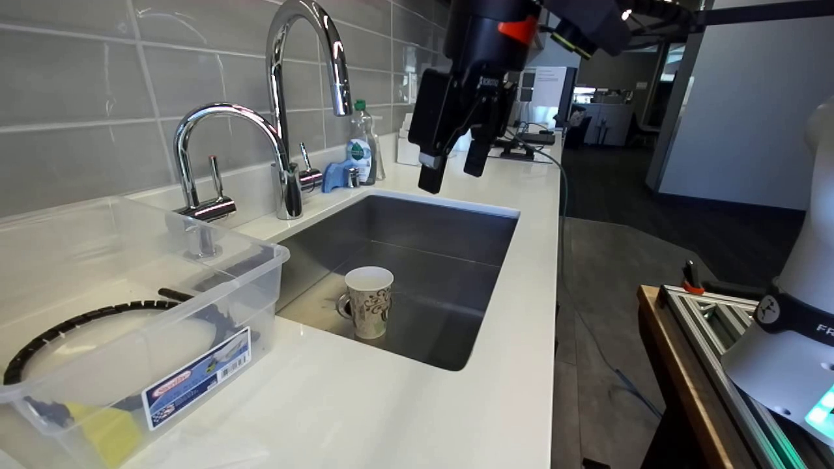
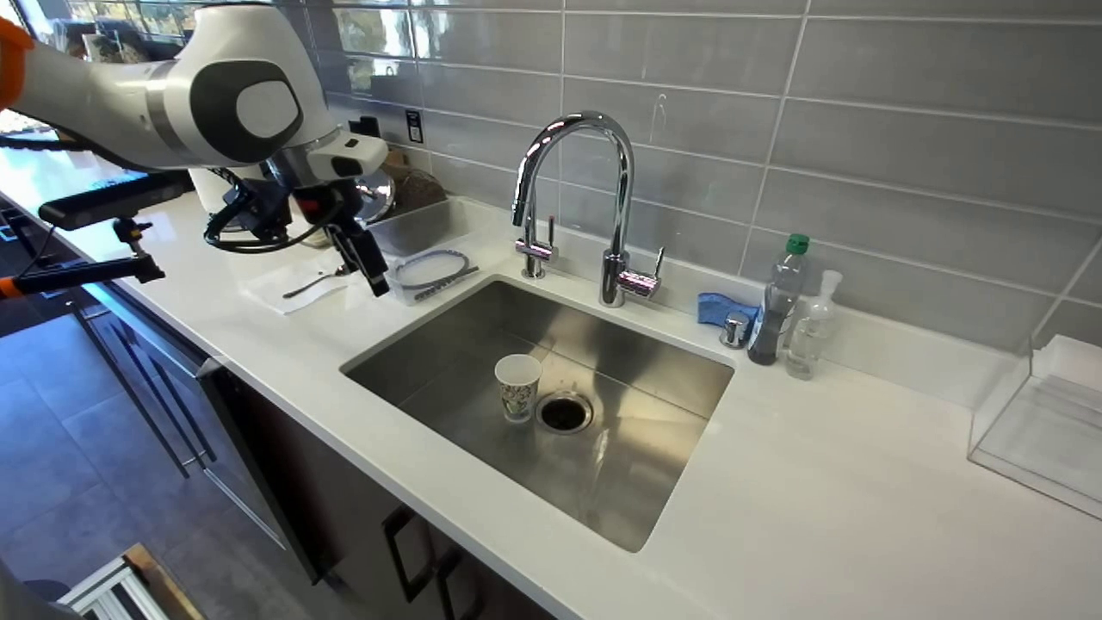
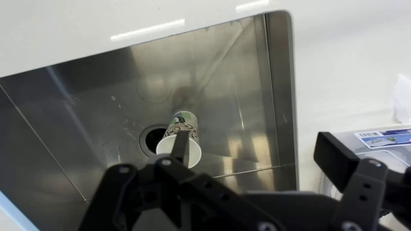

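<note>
A white paper cup [image 1: 369, 303] with dark swirls stands upright in the steel sink [image 1: 445, 258], beside the drain [image 2: 565, 412]. Above the sink, clear of the cup, hangs my black gripper [image 1: 453, 172]. Its two fingers are wide apart with nothing held between them. In the wrist view the left finger [image 3: 180, 145] overlaps the rim of the cup [image 3: 184, 129] by line of sight, while the right finger [image 3: 334, 159] appears over the counter. The gripper [image 2: 374, 277] shows at the upper left of the second exterior view.
Two chrome faucets [image 2: 627, 196] rise behind the sink. A clear plastic bin [image 1: 270, 270] with a black hose stands at one side. A soap bottle [image 2: 780, 300], a pump bottle [image 2: 811, 336] and a blue sponge [image 2: 726, 308] are at the other. The front counter strip is bare.
</note>
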